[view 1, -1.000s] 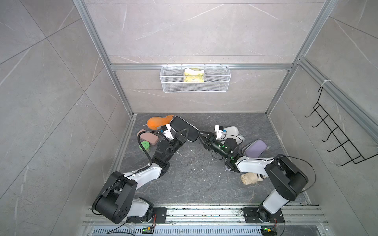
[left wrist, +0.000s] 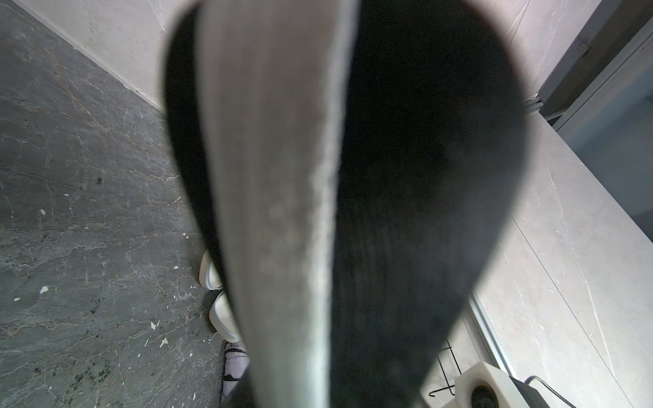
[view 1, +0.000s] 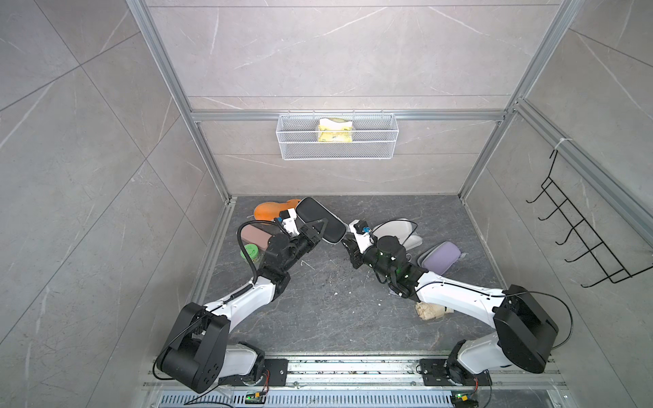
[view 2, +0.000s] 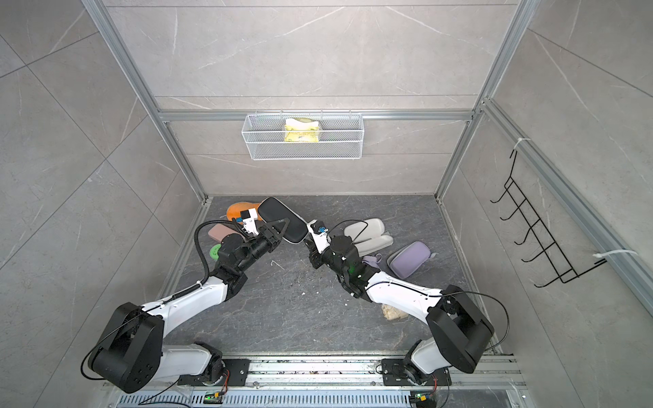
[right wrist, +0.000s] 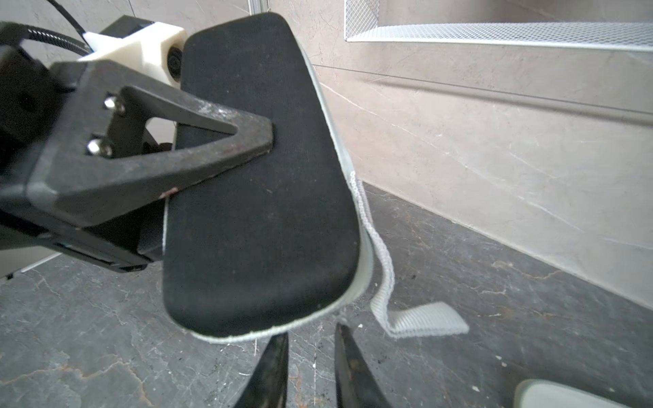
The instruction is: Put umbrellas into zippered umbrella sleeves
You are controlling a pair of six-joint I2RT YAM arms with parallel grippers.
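Note:
My left gripper (view 1: 319, 230) is shut on a black zippered sleeve (right wrist: 265, 224), held tilted above the floor. Its pale edging and a loose white strap (right wrist: 425, 319) show in the right wrist view. Up close in the left wrist view, the sleeve's grey side band (left wrist: 272, 204) runs between black faces. Just below the sleeve's lower end is my right gripper, fingers apart with floor visible between them. A purple sleeve (view 1: 440, 258) and two pale ones (view 2: 367, 231) lie to the right. A beige rolled umbrella (view 1: 430, 310) is partly hidden by the right arm.
An orange item (view 1: 270, 209), a pink one (view 1: 255, 236) and a green round one (view 1: 250, 251) lie at left. A wire basket (view 1: 292, 136) hangs on the back wall and a black hook rack (view 1: 578, 231) on the right. The central front floor is clear.
The right gripper has swung round, still close to the sleeve's lower right end. The held sleeve shifted slightly up and right.

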